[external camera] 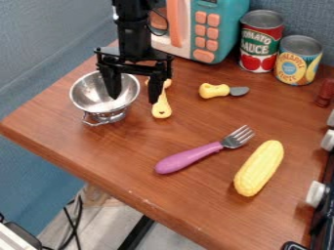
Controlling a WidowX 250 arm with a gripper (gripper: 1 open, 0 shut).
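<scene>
My black gripper (135, 83) hangs at the back left of the wooden table, over the right part of a steel colander (98, 109) with wire handles. Its two fingers point down and appear apart; whether anything is between them is hard to tell. Just right of it lies a yellow utensil (162, 107), partly hidden by the gripper. A small yellow-handled tool (216, 91) lies farther right. A purple-handled fork (190, 156) and a yellow corn cob (259, 168) lie toward the front.
A teal toy microwave (209, 34), a red can (260, 44) and a yellow-labelled can (298, 62) stand at the back. A red item (326, 95) and a dark appliance (319, 210) sit at the right edge. The front-left tabletop is clear.
</scene>
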